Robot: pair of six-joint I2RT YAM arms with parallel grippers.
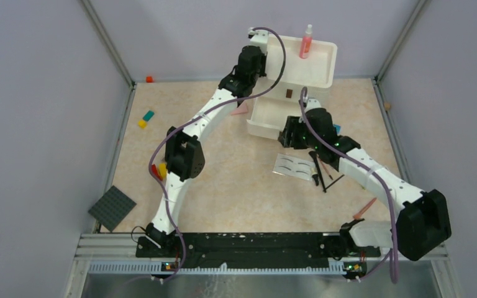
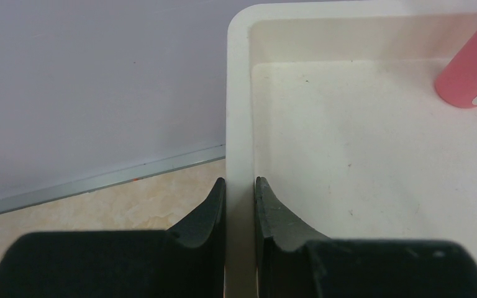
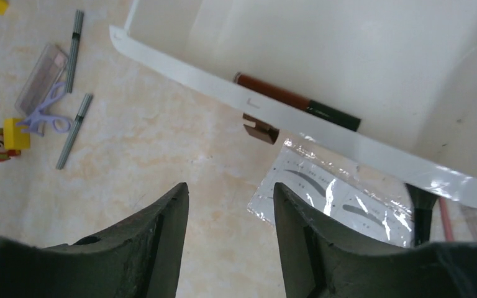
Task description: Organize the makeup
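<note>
My left gripper is shut on the rim of the white organizer's upper tray [image 2: 348,149], where a pink bottle [image 2: 466,74] stands. My right gripper is open over the front of the lower drawer [image 3: 348,37], with nothing between its fingers. In the right wrist view a dark brown-and-black cylinder [image 3: 273,92] appears just behind the drawer's front wall. Near the drawer lie an eyebrow stencil sheet [image 1: 293,166], black brushes [image 1: 318,171] and a pink brush [image 1: 364,208].
Yellow and teal blocks [image 1: 148,115] lie at left, with a dark grid mat [image 1: 112,207] at front left. The table's middle [image 1: 230,186] is clear. Scissors [image 3: 46,112] show in the right wrist view.
</note>
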